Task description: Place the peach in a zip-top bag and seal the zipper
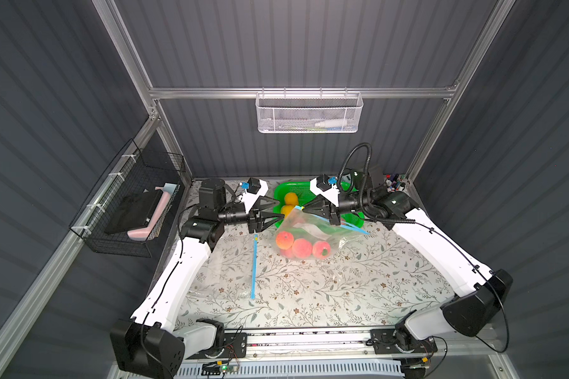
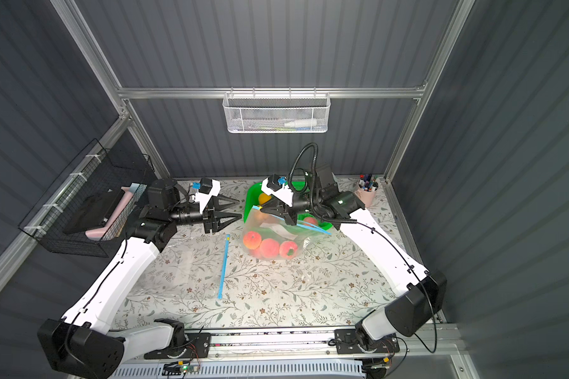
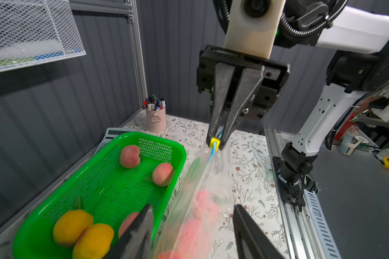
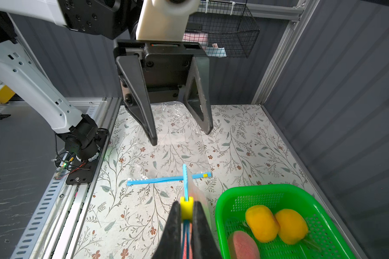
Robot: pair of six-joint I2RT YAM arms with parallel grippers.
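Observation:
A clear zip top bag [image 1: 313, 237] with several peaches [image 1: 301, 247] inside hangs from my right gripper, which is shut on its blue zipper end with a yellow slider [image 3: 214, 143], seen in both wrist views. The bag hangs in front of the green basket. My left gripper [image 1: 269, 212] stands open to the left of the bag's top corner, facing it, with nothing between its fingers. Another empty bag with a blue zipper [image 1: 254, 265] lies flat on the table at the left.
The green basket [image 3: 110, 181] holds peaches and yellow fruit [image 4: 291, 225] at the back centre. A pen cup [image 3: 155, 118] stands at the back right, a wire basket [image 1: 126, 189] hangs on the left wall, and the front of the table is mostly clear.

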